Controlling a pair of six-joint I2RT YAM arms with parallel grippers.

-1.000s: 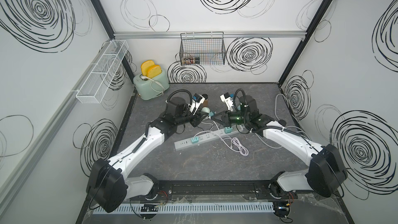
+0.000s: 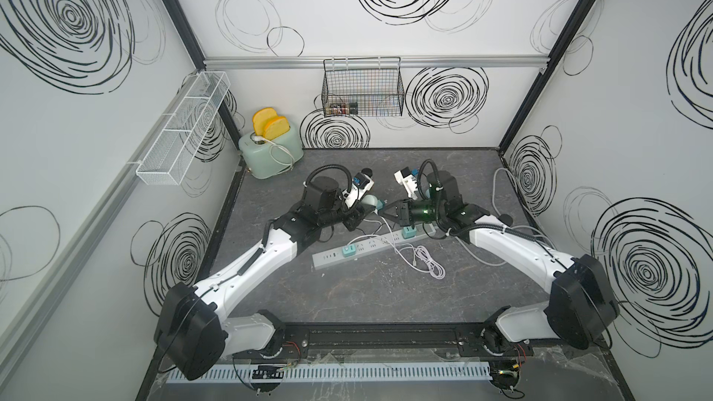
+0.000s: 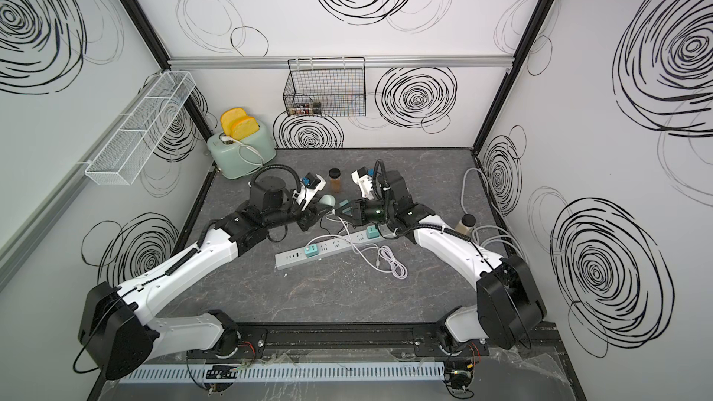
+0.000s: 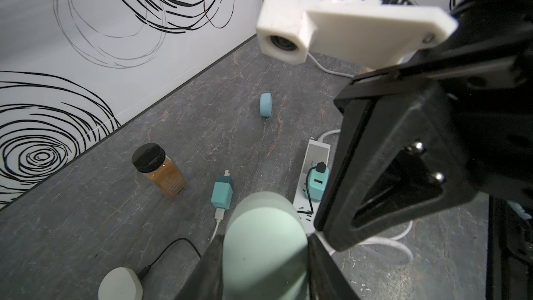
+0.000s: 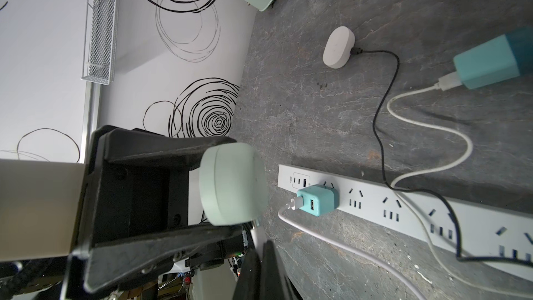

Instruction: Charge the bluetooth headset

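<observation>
A rounded pale green headset case [image 5: 233,183] hangs above the table, held between the fingers of my left gripper. Right at its lower edge, in the right wrist view, is a white cable plug [image 5: 257,234]; its far end meets the tips of my right gripper, which is shut on it. Whether the plug sits inside the case's port or only touches cannot be made out. Below, the white power strip [image 5: 361,197] carries a teal charger [image 5: 317,200] with a white cable [image 5: 355,252] plugged in. A second teal charger [image 4: 316,182] sits farther along the strip.
A loose teal adapter [image 4: 222,191] with a white cable lies on the table, near a white round device [image 5: 338,47] on a black cable. A spice jar [image 4: 161,169] and a toaster [image 2: 271,152] stand behind. A coiled cable [image 2: 428,261] lies in front of the strip.
My left gripper, with the case, has shifted slightly right and downward, turning a little. The right arm is almost still, and the table items stay in place.
</observation>
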